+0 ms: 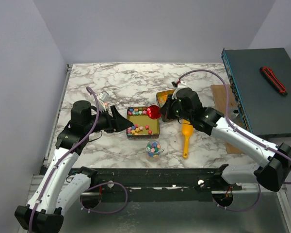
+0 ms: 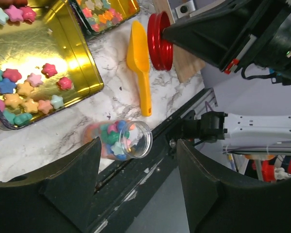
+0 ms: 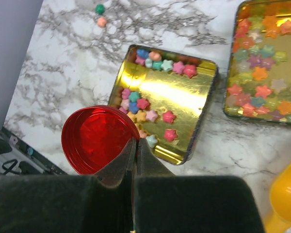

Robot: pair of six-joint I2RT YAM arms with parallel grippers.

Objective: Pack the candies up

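My right gripper is shut on the edge of a red lid (image 3: 94, 141), which it carries above the table near the first golden tray (image 1: 153, 130). In that tray lie several star candies (image 3: 150, 115). A clear jar (image 2: 138, 141) holding colourful candies (image 1: 153, 148) stands near the table's front edge. My left gripper is open, left of the tray in the top view, with nothing between its fingers; in its wrist view the jar shows beyond the gap.
A second golden tray (image 3: 266, 58) with star candies stands just right of the first. A yellow scoop (image 1: 186, 136) lies to the jar's right. Two loose candies (image 3: 101, 15) rest on the marble. A dark box (image 1: 262, 107) bounds the right side.
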